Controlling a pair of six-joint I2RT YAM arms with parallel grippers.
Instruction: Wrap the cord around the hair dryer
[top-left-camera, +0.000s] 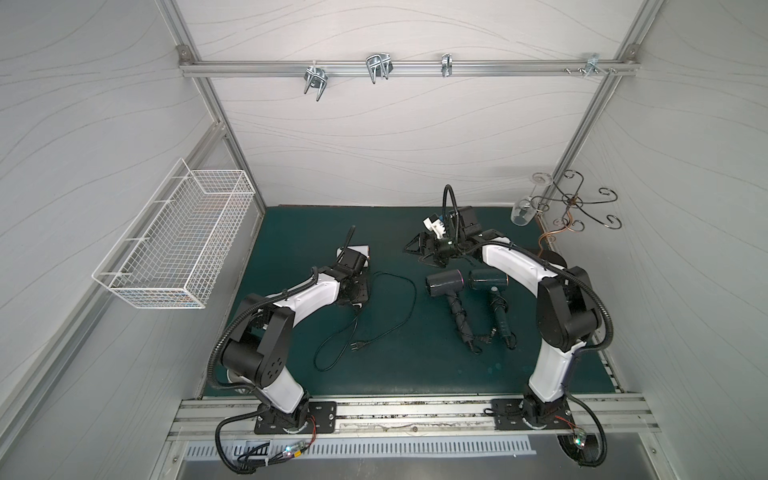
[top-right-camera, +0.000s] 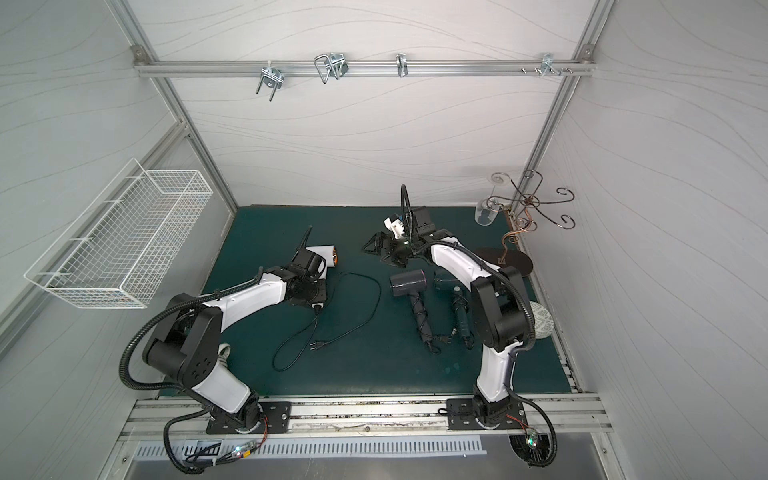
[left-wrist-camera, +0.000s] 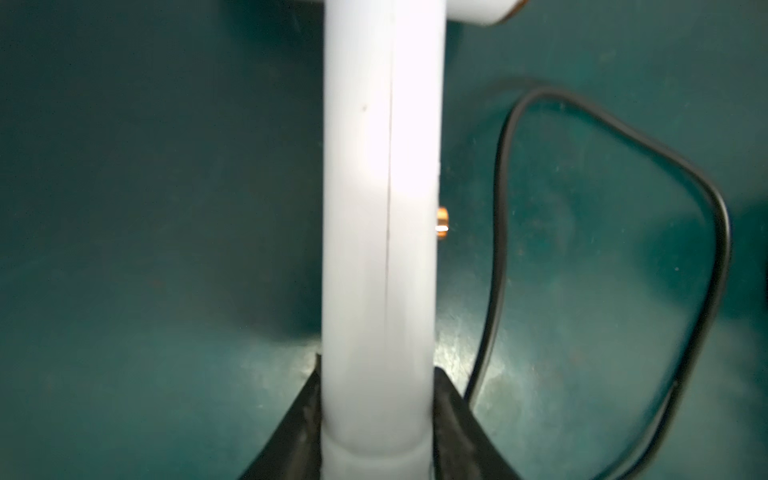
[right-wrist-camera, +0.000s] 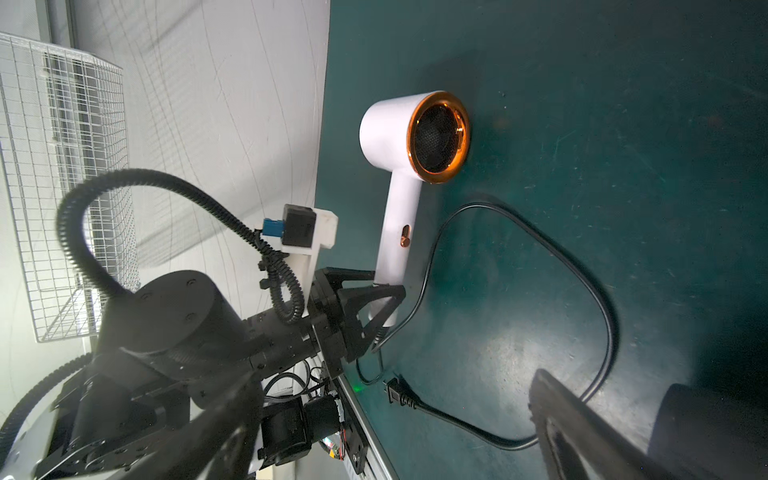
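A white hair dryer with an orange-rimmed head lies on the dark green mat. My left gripper is around its handle, one finger on each side; whether it grips is unclear. The black cord runs from the handle's end in a loose loop to the right, ending in a plug. My right gripper is open above the mat to the right of the dryer, nothing between its fingers.
Two dark hair dryers with wrapped cords lie below the right arm. A wire basket hangs on the left wall; a curled metal stand is at the right back. The middle back of the mat is clear.
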